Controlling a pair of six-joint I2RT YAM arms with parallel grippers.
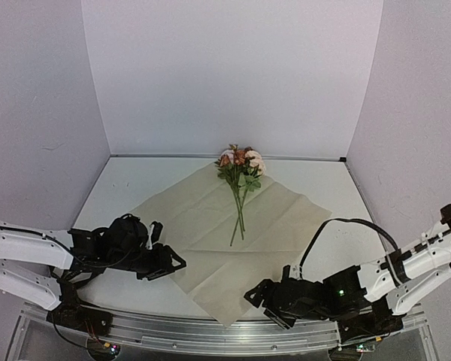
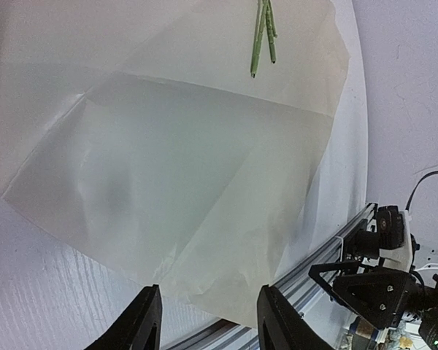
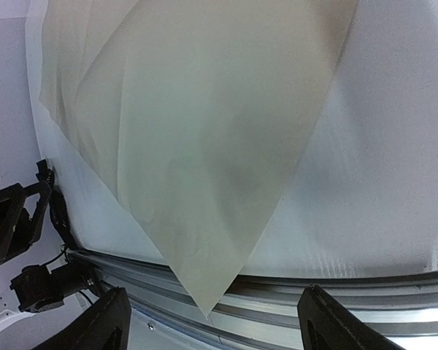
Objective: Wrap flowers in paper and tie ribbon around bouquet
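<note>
The fake flowers (image 1: 240, 159), orange and pale pink with green leaves, lie at the back of the tan wrapping paper (image 1: 210, 203), which is flat on the table. Their green stems (image 1: 239, 218) point toward the front; the stem ends (image 2: 261, 55) show at the top of the left wrist view. Over the paper's left edge, my left gripper (image 1: 174, 262) is open and empty. My right gripper also stands open, near the paper's front corner, with nothing held. Black strap-like material (image 1: 81, 280) at the left is mostly behind my left arm.
A metal rail (image 1: 203, 337) runs along the table's front edge, and the paper's front corner reaches it. White walls (image 1: 233, 75) enclose the back and sides. The table is bare at the back left and back right.
</note>
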